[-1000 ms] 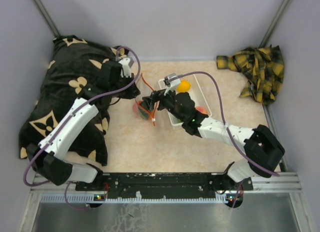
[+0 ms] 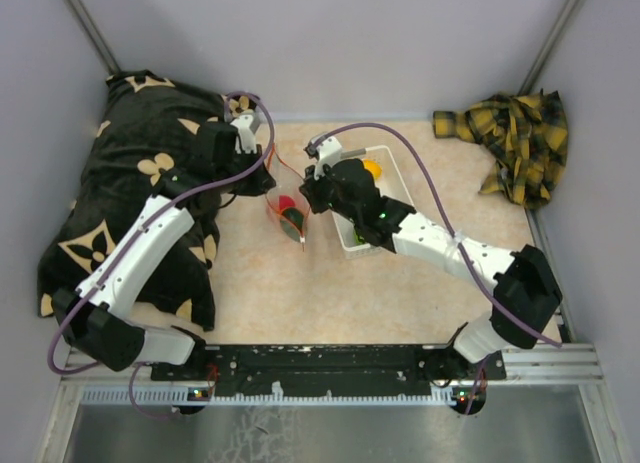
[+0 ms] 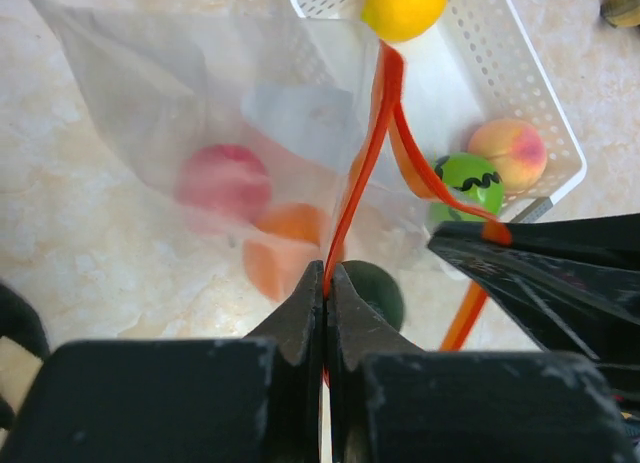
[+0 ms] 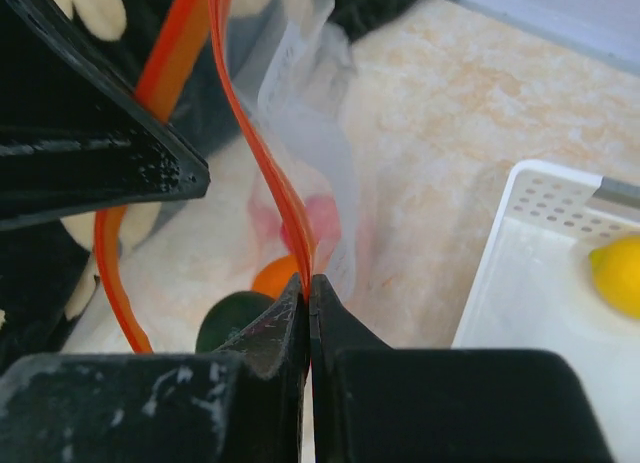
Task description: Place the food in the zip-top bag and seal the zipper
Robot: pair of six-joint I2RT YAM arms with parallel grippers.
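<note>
The clear zip-top bag stands upright between both grippers, its orange zipper strip running from one to the other. Red, orange and dark green items show inside, such as the red one and dark green one. My left gripper is shut on one stretch of the zipper edge. My right gripper is shut on the opposite stretch of that edge, facing the left one.
A white tray right of the bag holds a yellow lemon, a peach and a green item. A black patterned cloth lies left, a plaid cloth back right. The front table is clear.
My right gripper has risen and turned, moving to the bag's edge and now shut on it. The bag's mouth looks wider than about a second ago. The left gripper has shifted slightly.
</note>
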